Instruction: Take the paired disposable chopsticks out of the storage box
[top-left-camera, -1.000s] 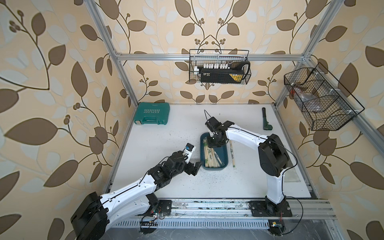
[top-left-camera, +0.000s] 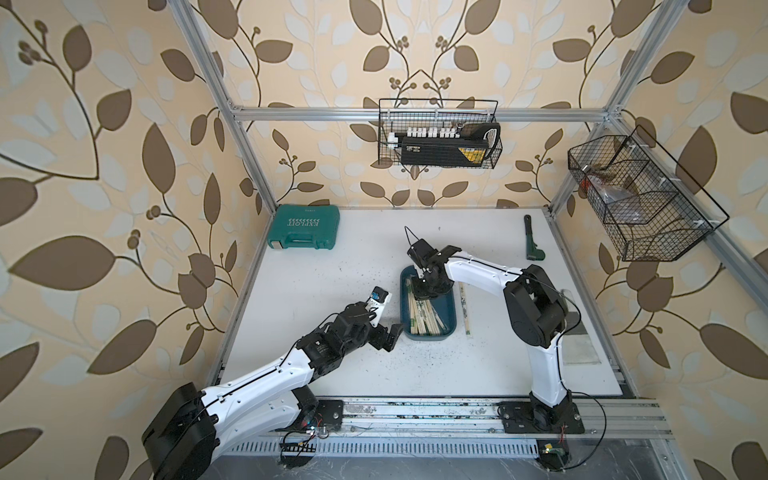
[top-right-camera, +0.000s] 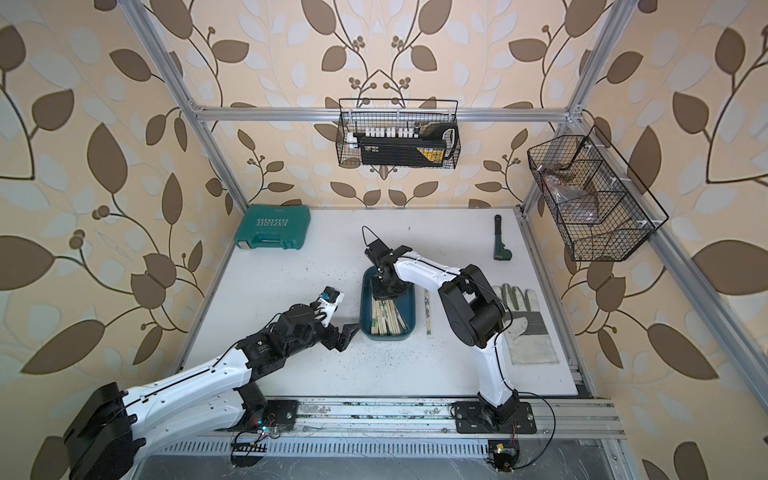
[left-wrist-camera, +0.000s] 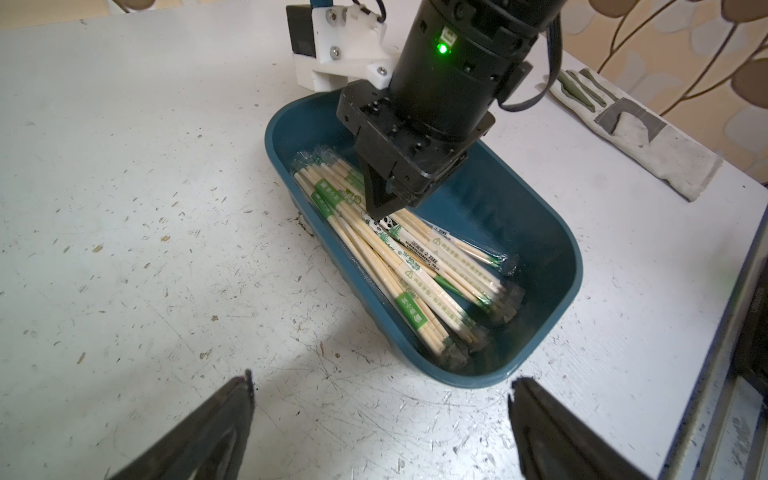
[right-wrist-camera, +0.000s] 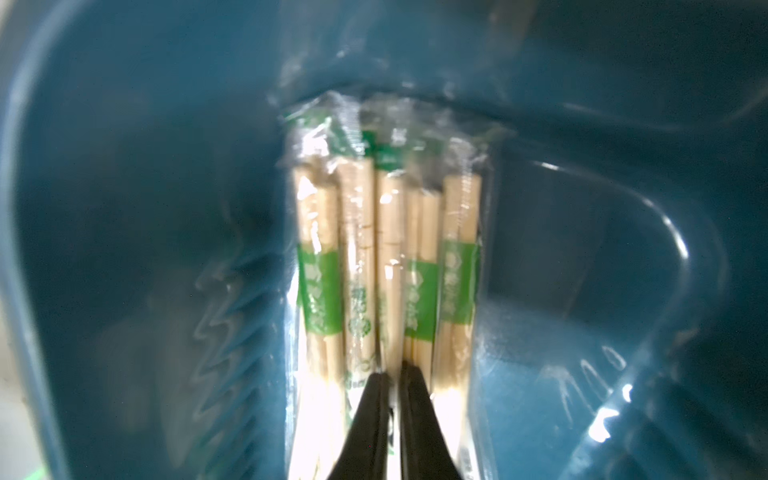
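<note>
The dark teal storage box (top-left-camera: 448, 320) holds several plastic-wrapped pairs of disposable chopsticks (left-wrist-camera: 424, 296), most with green labels. My right gripper reaches down into the box over the middle packets, its fingertips close together at a pale chopstick pair; whether they grip it is unclear. In the left wrist view its housing hides part of the packets. My left gripper stands open just outside the box, nothing between its fingers. A separate chopstick pair (top-right-camera: 428, 312) lies on the table right of the box.
A green case (top-left-camera: 304, 225) sits back left, a dark green-handled tool (top-left-camera: 534, 249) back right, gloves (top-right-camera: 532, 344) front right. Wire baskets (top-left-camera: 440, 144) hang on the frame. The table's left and back middle are clear.
The left arm is still.
</note>
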